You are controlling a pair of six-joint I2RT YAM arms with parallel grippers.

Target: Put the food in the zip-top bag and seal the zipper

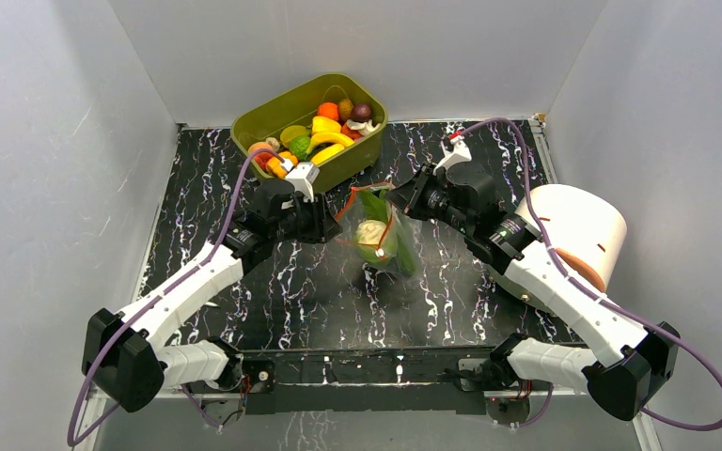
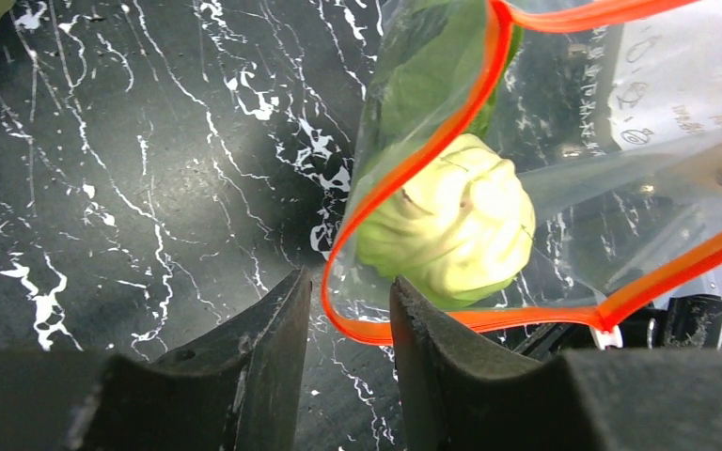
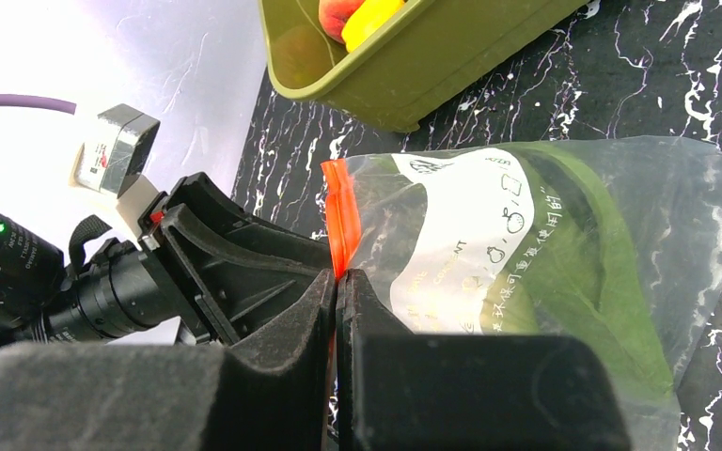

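The clear zip bag with an orange-red rim stands near the middle of the table, its mouth gaping. A pale green leafy vegetable and darker green leaves are inside. My right gripper is shut on the bag's orange zip edge at its upper right. My left gripper is part open at the left side of the mouth, its fingertips by the orange rim, nothing visibly gripped.
An olive-green bin full of toy fruit and vegetables sits at the back left. A cream cylindrical object stands at the right edge. The front of the table is mostly clear.
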